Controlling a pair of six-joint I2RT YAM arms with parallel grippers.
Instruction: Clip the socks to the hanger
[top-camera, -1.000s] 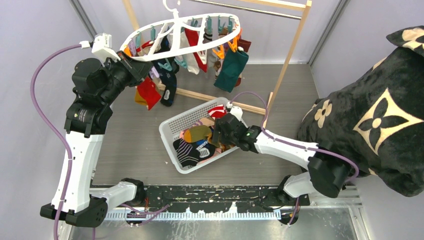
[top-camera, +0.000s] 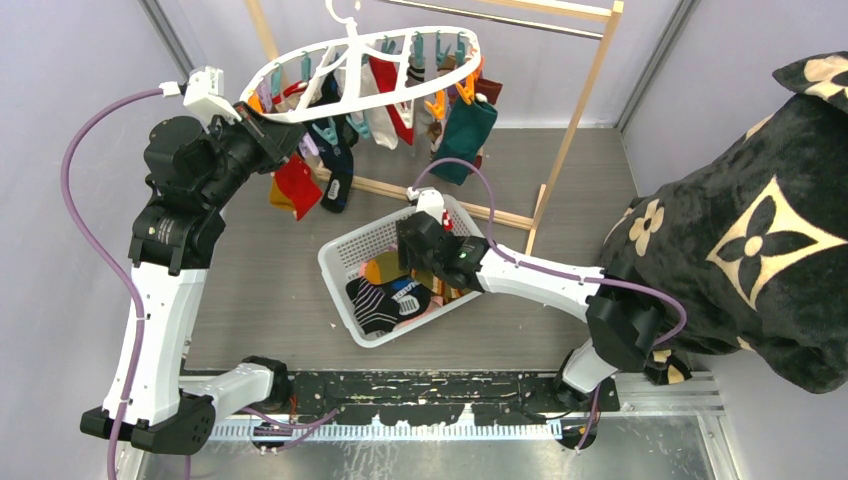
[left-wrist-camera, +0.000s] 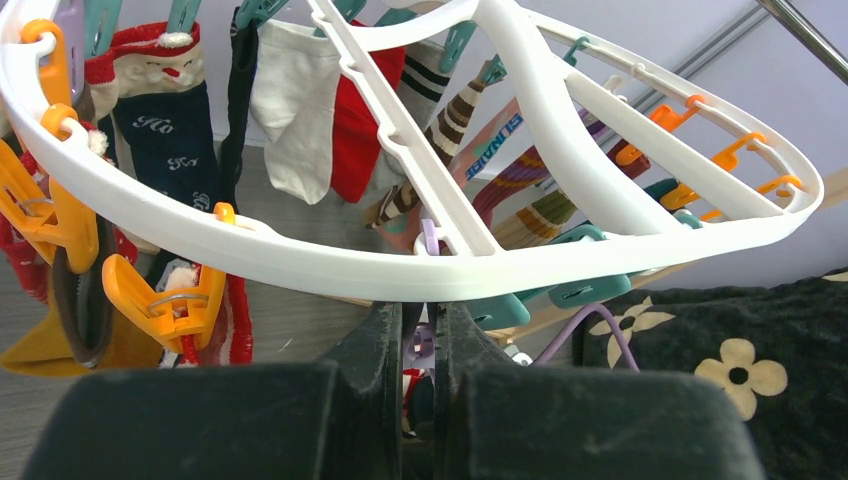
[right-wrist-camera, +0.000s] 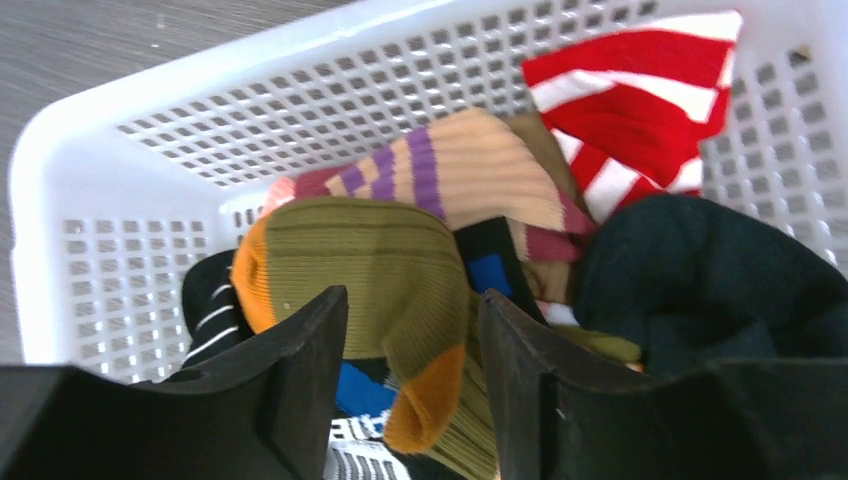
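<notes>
The white oval hanger (top-camera: 372, 102) hangs at the upper left, with several socks clipped under it. At its near rim, my left gripper is shut on a purple clip (left-wrist-camera: 422, 350), and no sock shows in that clip. Over the white basket (right-wrist-camera: 330, 95), my right gripper is part open with its two fingers apart. Below and between them lies an olive sock (right-wrist-camera: 350, 260) with orange toe and heel. Around it are a striped purple-and-beige sock (right-wrist-camera: 470, 165), a red-and-white sock (right-wrist-camera: 640, 100) and a dark green one (right-wrist-camera: 690, 270).
Orange clips (left-wrist-camera: 165, 300) and green clips (left-wrist-camera: 590, 290) line the hanger's rim. A wooden rack (top-camera: 575, 110) supports the area behind the basket. To the right stands a black cushion with flower patterns (top-camera: 740, 240). Floor left of the basket is clear.
My right gripper has moved left across the basket, now covering part of the olive sock and most of the red-and-white one in the top view. The left arm and hanger stay put.
</notes>
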